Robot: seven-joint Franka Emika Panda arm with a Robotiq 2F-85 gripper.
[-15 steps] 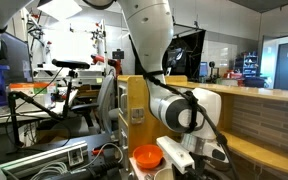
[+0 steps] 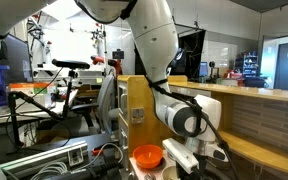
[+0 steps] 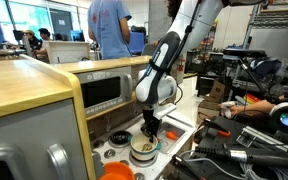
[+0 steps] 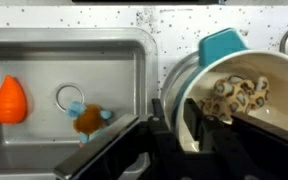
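A pale pot [image 4: 270, 122] with a teal handle [image 4: 221, 46] fills the right of the wrist view. A brown spotted toy [image 4: 236, 96] lies inside it. My gripper is at the pot's near-left rim, its dark fingers [image 4: 192, 120] partly over that rim. Whether they press on the wall cannot be made out. From the second exterior view, the gripper [image 3: 155, 133] reaches down beside the pot [image 3: 142, 156]. Only part of the pot [image 2: 171, 173] shows at the bottom edge of the first exterior view.
Left of the pot is a grey sink [image 4: 46, 75] holding an orange object [image 4: 10, 101] and a small blue-and-brown plush toy [image 4: 87, 119]. An orange-red bowl [image 2: 149, 156] stands near the pot. Shelving [image 3: 109, 92] closes off the back of the counter.
Over the last second the arm has shifted only slightly near the pot. The bowl stays where it was.
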